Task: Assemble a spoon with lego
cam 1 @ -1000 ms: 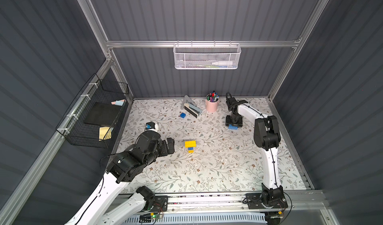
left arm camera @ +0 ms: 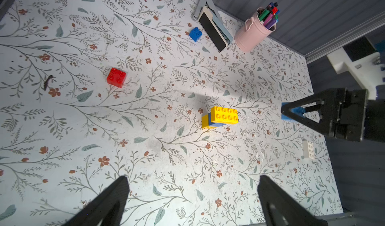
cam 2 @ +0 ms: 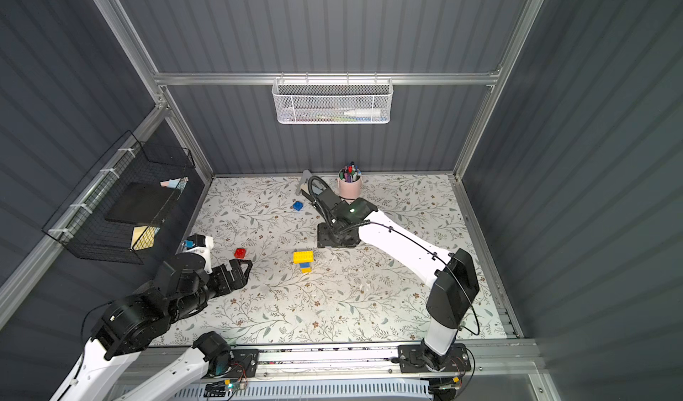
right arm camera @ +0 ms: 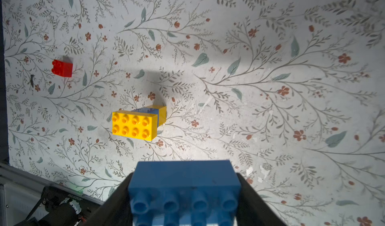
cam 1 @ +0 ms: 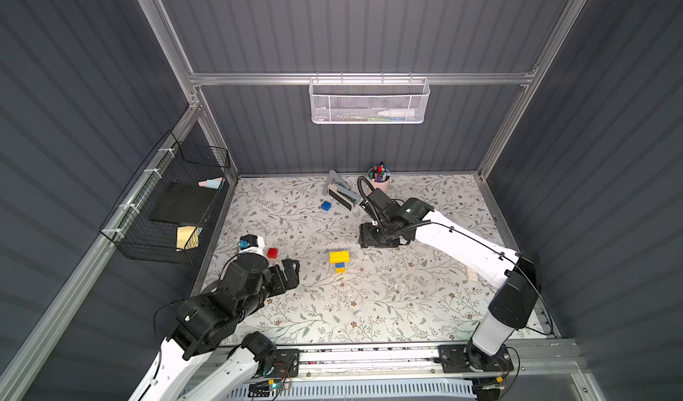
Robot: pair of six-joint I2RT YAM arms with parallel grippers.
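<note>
My right gripper (cam 1: 377, 237) is shut on a blue brick (right arm camera: 184, 177), studs showing in the right wrist view, held above and behind a small stack of yellow and blue bricks with a long yellow brick on top. My left gripper (cam 1: 281, 276) hangs open at the left, nothing between its fingers. A red brick (left arm camera: 116, 77) lies on the left of the table; a small blue brick (left arm camera: 195, 33) lies farther back. In the left wrist view the held brick (left arm camera: 285, 110) shows at my right gripper.
At the back stand a pink pen cup (left arm camera: 250, 35) and a grey stapler-like object (left arm camera: 212, 25). A white brick (left arm camera: 308, 149) lies at the right. A black wire basket (cam 1: 163, 237) hangs on the left wall. The front and middle of the table are mostly clear.
My right gripper has come forward and left from the back right toward the stack, carrying the blue brick. My left gripper has moved slightly left.
</note>
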